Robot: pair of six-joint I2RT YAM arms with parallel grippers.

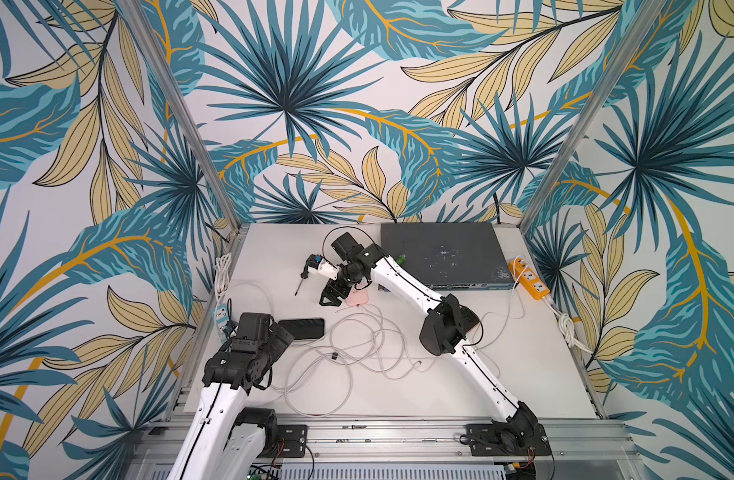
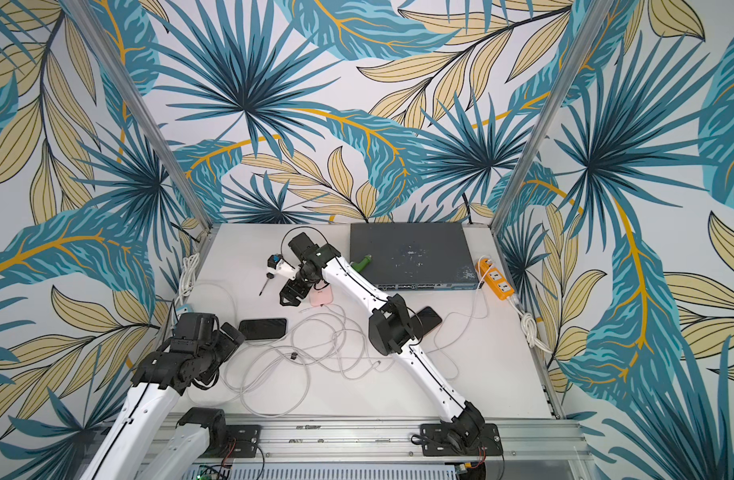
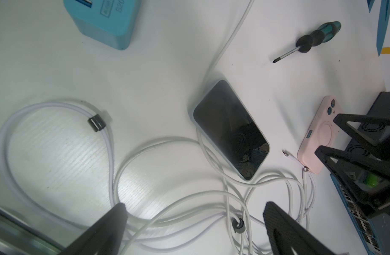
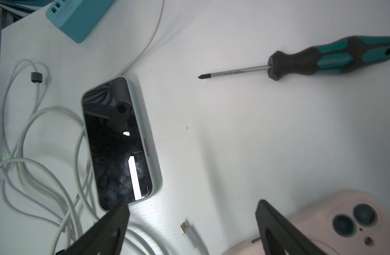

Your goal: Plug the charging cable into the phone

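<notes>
A dark-screened phone point(image 3: 231, 127) lies face up on the table, and a pink phone point(image 3: 320, 133) rests with its camera side up farther right. White charging cable point(image 3: 190, 197) is coiled loosely in front of them. One metal plug end point(image 4: 184, 227) lies free on the table, between the two phones in the right wrist view. My left gripper is open above the cable, left of the dark phone, with nothing held. Over the pink phone's near side, my right gripper hangs open and empty; its fingers point(image 4: 280, 233) partly cover that phone.
A screwdriver point(image 4: 305, 61) lies behind the phones. A teal power block point(image 3: 105, 21) stands at the left edge. The big dark network box point(image 1: 443, 252) fills the back right, with an orange power strip point(image 1: 528, 278) beside it. Another dark phone point(image 2: 425, 321) sits near the right arm.
</notes>
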